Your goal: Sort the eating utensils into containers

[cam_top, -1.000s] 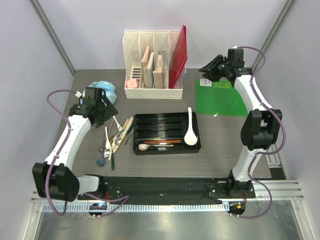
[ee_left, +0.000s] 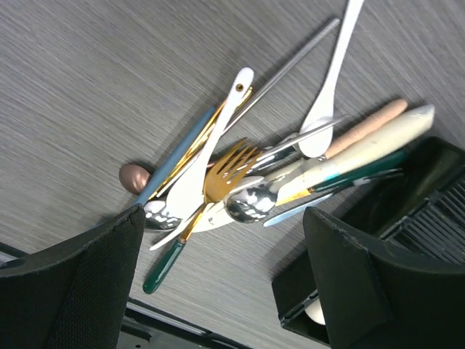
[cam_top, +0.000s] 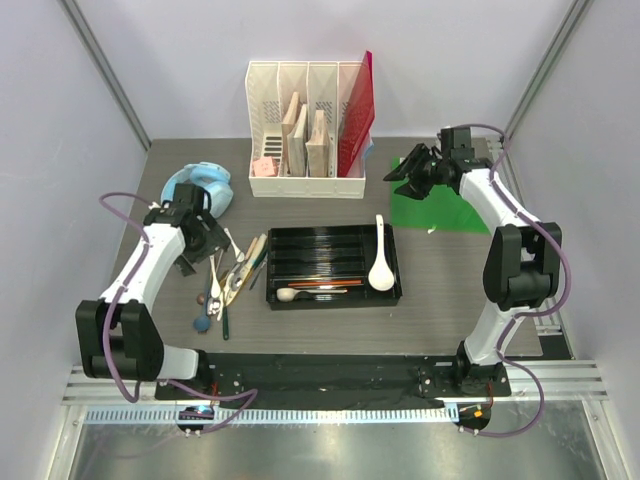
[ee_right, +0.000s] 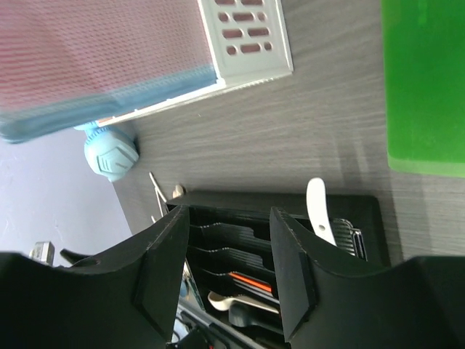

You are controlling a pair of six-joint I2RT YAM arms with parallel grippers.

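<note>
A pile of mixed utensils lies on the table's left side; in the left wrist view it includes a gold fork (ee_left: 231, 173), a white spoon (ee_left: 190, 185), a metal spoon (ee_left: 251, 203) and a green handle (ee_left: 164, 267). Over this pile my left gripper (cam_top: 207, 252) points down, open and empty. The black divided tray (cam_top: 335, 302) sits mid-table, holding a wooden spoon (cam_top: 288, 294), red chopsticks (cam_top: 335, 283) and, in its right compartment, a large white ladle (cam_top: 381, 275). My right gripper (cam_top: 393, 182) hangs beyond the tray's back right, partly open with nothing between its fingers.
A white rack (cam_top: 307, 186) with upright boards and a red folder (cam_top: 357, 120) stands at the back. Behind the pile lies a light blue object (cam_top: 212, 178). A green sheet (cam_top: 440, 212) covers the back right. Bare table lies right of the tray.
My left gripper has come lower and nearer the utensil pile. The right gripper has shifted left and toward the front, away from the green sheet's back edge. Tray and utensils look unmoved.
</note>
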